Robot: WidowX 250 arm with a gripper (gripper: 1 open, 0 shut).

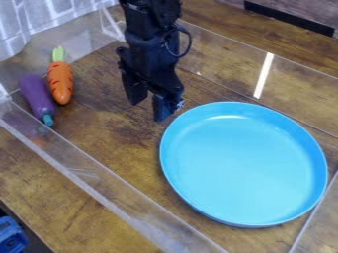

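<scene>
The dark gripper [148, 94] hangs at the upper middle of the camera view, over bare wooden floor just left of and behind the blue plate [242, 158]. I cannot tell whether its fingers are open or shut, or whether anything is between them. A toy carrot [59, 79] and a purple eggplant [38, 97] lie side by side at the left, apart from the gripper.
Clear walls or strips [79, 166] run along the lower left and around the workspace. A small blue object [8, 235] is at the bottom left corner. Bare wood surrounds the gripper and lies between the vegetables and the plate.
</scene>
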